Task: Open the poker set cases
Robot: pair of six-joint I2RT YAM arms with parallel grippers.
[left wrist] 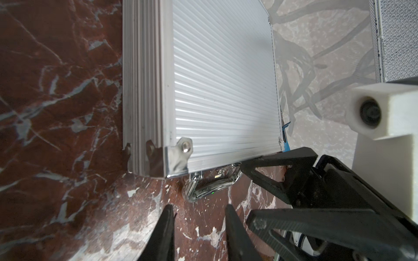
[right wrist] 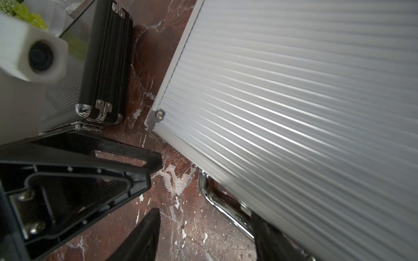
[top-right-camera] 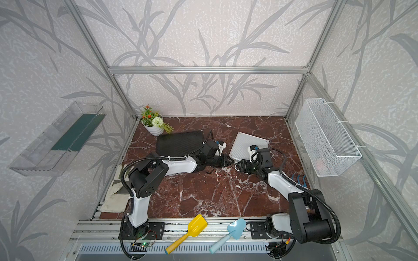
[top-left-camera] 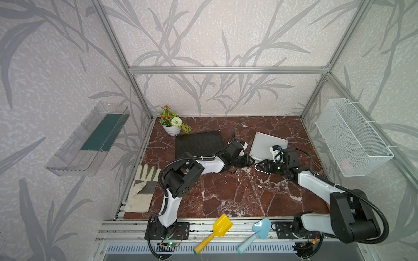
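Observation:
A ribbed silver case [top-left-camera: 265,143] lies right of center, with a chrome handle [left wrist: 213,187] on its front edge. A black case [top-left-camera: 198,141] lies to its left. My left gripper [top-left-camera: 248,161] is at the silver case's front left corner; whether anything is between its fingers is hard to tell. My right gripper [top-left-camera: 265,165] is low at the front edge by the handle, its fingers close to that edge in the right wrist view. The exact state of its fingers is unclear.
A flowerpot [top-left-camera: 172,128] stands at back left, gloves [top-left-camera: 138,198] at front left. Wire baskets hang on both side walls. A yellow scoop [top-left-camera: 221,225] and a blue trowel [top-left-camera: 260,227] lie on the front rail. The front middle of the table is clear.

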